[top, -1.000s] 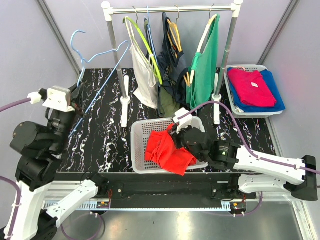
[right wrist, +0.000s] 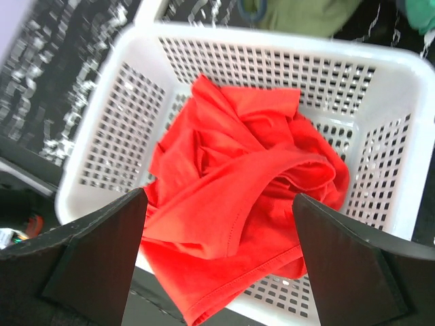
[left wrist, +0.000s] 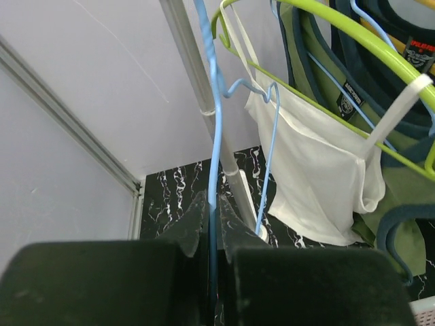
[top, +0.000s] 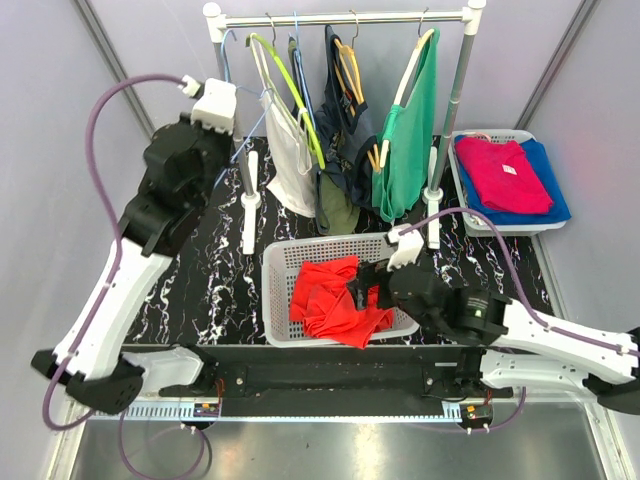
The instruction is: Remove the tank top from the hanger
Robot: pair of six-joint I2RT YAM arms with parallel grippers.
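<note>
The red tank top [top: 335, 300] lies crumpled in the white basket [top: 281, 262], one part draped over the front rim. Over it, my right gripper stands open with nothing between its fingers, and the cloth [right wrist: 231, 183] lies below, clear of them. A bare blue wire hanger [left wrist: 215, 136] rises from my left gripper, which is shut on it. In the top view the left arm is raised at the rack's left post, with the hanger [top: 262, 118] beside it; its fingertips are hidden there.
The rack's top rail [top: 345, 18] carries a white top [top: 290, 165], dark garments and a green top [top: 408, 150] on hangers. A second basket [top: 487, 226] at the right holds folded pink and blue clothes. Black marbled floor lies clear left of the basket.
The right gripper has opened and let go of the red cloth. My left gripper has carried the hanger up and right toward the rack.
</note>
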